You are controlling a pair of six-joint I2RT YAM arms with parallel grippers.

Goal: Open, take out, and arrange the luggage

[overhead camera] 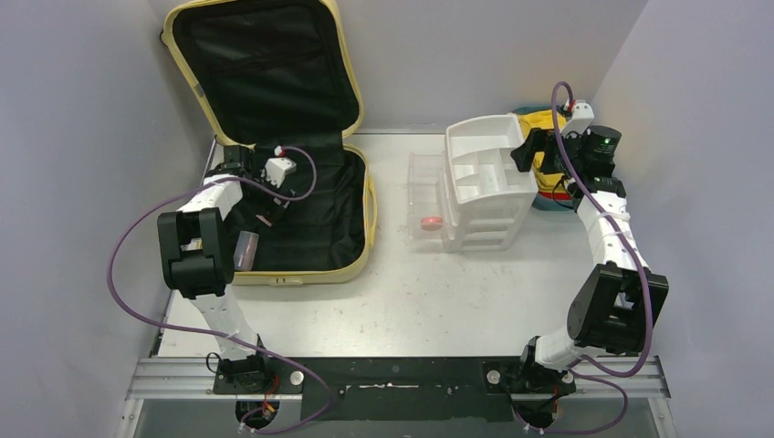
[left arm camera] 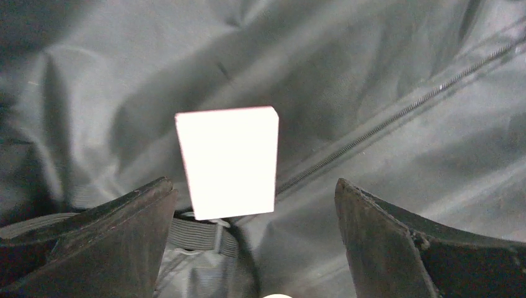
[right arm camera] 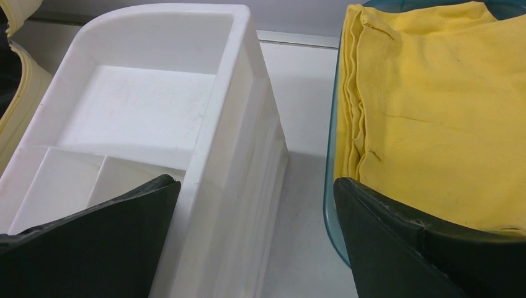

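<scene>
The cream suitcase [overhead camera: 351, 268] lies open on the left of the table, its lid [overhead camera: 351, 55] leaning back. In the left wrist view a small pale rectangular box [left arm camera: 229, 162] rests on the dark lining. My left gripper is over it, open, with a finger on either side and apart from it. A clear cylinder [overhead camera: 245, 252] lies at the suitcase's front left. The white drawer unit [overhead camera: 481, 210] stands right of centre, its clear drawer [overhead camera: 424, 178] pulled out. My right gripper is open, its left finger over the unit's right rim.
Inside the pulled-out drawer lies a round pinkish object [overhead camera: 431, 223]. Behind and right of the unit stands a teal basket [right arm camera: 332, 205] with folded yellow cloth [right arm camera: 440, 118]. The front middle of the table [overhead camera: 402, 310] is clear.
</scene>
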